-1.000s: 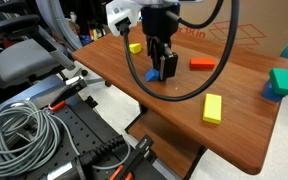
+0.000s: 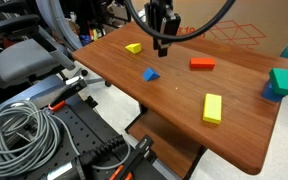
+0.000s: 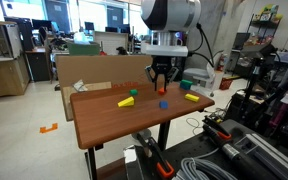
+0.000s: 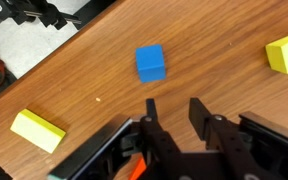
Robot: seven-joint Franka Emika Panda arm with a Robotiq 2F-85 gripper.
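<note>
My gripper (image 2: 162, 48) hangs above the wooden table, a little above and beyond a small blue block (image 2: 150, 74). In the wrist view the fingers of the gripper stand apart with a gap, and nothing shows between their tips. That blue block (image 4: 151, 63) lies alone on the wood, ahead of the fingertips and not touching them. Part of a red-orange block (image 4: 138, 168) shows low in the wrist view, mostly hidden by the gripper. In exterior view 1 the red block (image 2: 201, 63) lies flat, right of the gripper.
A yellow block (image 2: 212, 108) lies right of centre and another yellow block (image 2: 134, 48) at the far left. Near the right edge a green block (image 2: 281, 80) sits over a blue one (image 2: 271, 95). Bare wood surrounds the blue block. A hanging cable loops across the arm.
My gripper was down at the blue block and has since risen away from it. The blue block now stands clear on the table. The other blocks have not moved.
</note>
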